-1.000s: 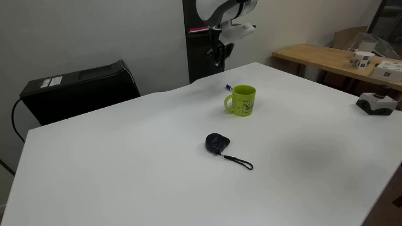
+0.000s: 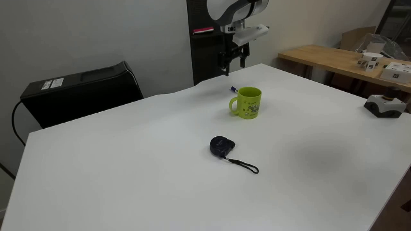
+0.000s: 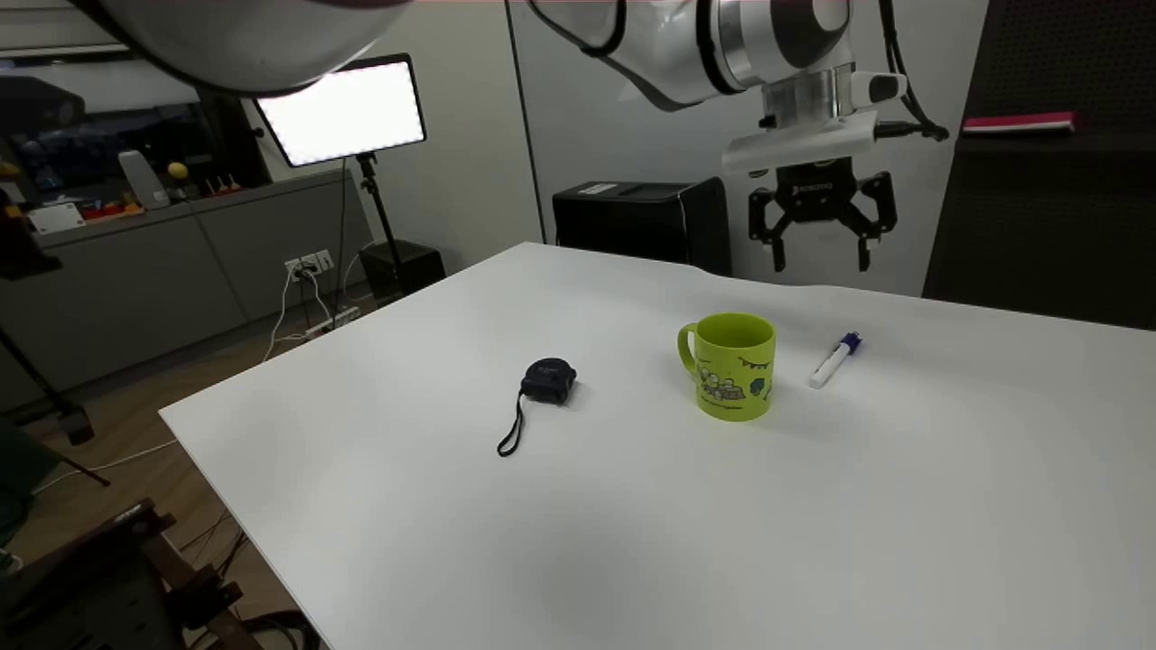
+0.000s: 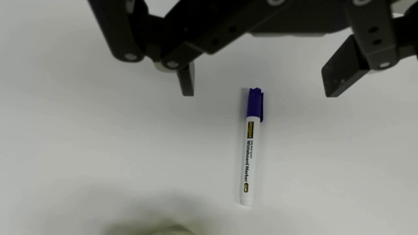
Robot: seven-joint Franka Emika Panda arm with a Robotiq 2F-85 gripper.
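Observation:
My gripper (image 3: 821, 260) hangs open above the far part of the table, nothing between its fingers. In the wrist view a whiteboard marker (image 4: 251, 150) with a purple-blue cap lies flat on the table, its cap end below the gap of the gripper. From the front, the green mug (image 2: 249, 103) hides most of the marker; only the cap (image 2: 234, 89) shows. The mug stands upright beside the marker (image 3: 834, 361), handle to the left in exterior view 2. A dark tape measure (image 3: 548, 380) with a wrist strap rests farther left.
The white table (image 2: 115, 173) is largely bare around these items. Behind its far edge stands a black box-shaped unit (image 2: 83, 92). A grey switch box (image 2: 385, 104) sits at the right edge, near a wooden side table (image 2: 319, 57).
The gripper has shifted rightward in exterior view 1 and its fingers now appear wider apart. Mug, marker and tape measure have stayed in place.

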